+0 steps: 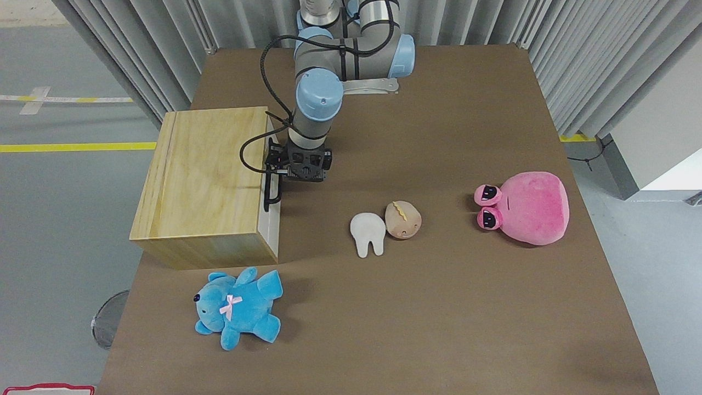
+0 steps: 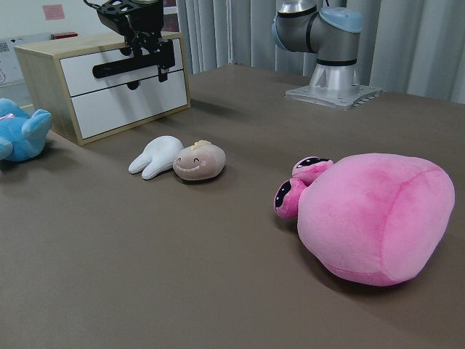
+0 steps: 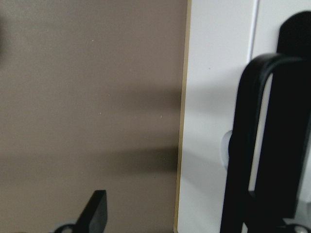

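A wooden cabinet (image 1: 197, 171) (image 2: 43, 73) with two white drawers stands at the left of the table. My gripper (image 1: 296, 168) is down at the upper drawer's black handle (image 2: 109, 69) (image 3: 243, 145). In the wrist view one finger is at the handle on the right and the other finger (image 3: 95, 213) is over the table at lower left, so the gripper looks open.
A blue bear (image 1: 240, 309) lies before the cabinet. A white tooth plush (image 1: 367, 230) and a beige round plush (image 1: 402, 220) lie mid-table, a pink plush (image 1: 526, 207) at the right. The lower right of the table is clear.
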